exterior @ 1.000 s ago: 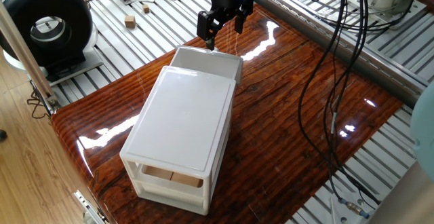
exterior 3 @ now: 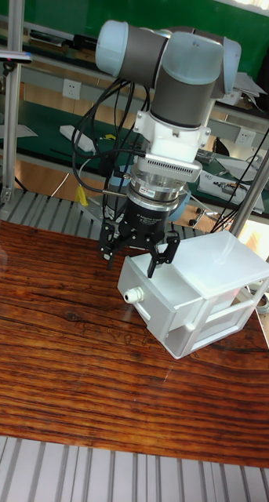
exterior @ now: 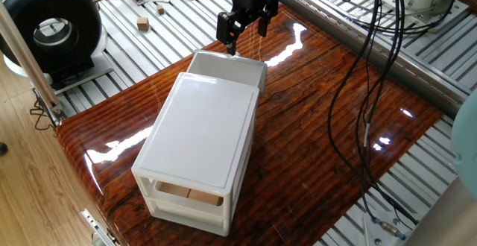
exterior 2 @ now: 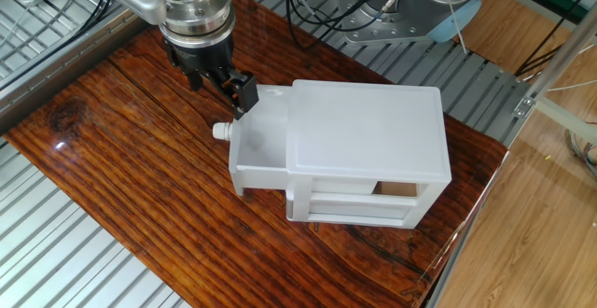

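Observation:
A white drawer cabinet [exterior: 200,130] stands on the glossy brown wooden board. Its upper drawer [exterior 2: 264,138] is pulled part way out, and the part of the inside that shows looks empty. On the drawer's front sits a white round knob [exterior 3: 134,294]. My black gripper [exterior: 247,43] hangs above the drawer's front end, its fingers spread apart with nothing between them. In the third exterior view the gripper [exterior 3: 130,264] is over the front wall near the knob, one finger to either side. Whether a fingertip touches the drawer is hard to tell.
Brown material [exterior: 189,194] shows through the cabinet's rear opening. Two small wooden blocks [exterior: 142,24] lie on the slatted metal surface, beyond the wooden board [exterior: 328,119]. Black cables [exterior: 358,89] hang over one side. Much of the board before the drawer is clear.

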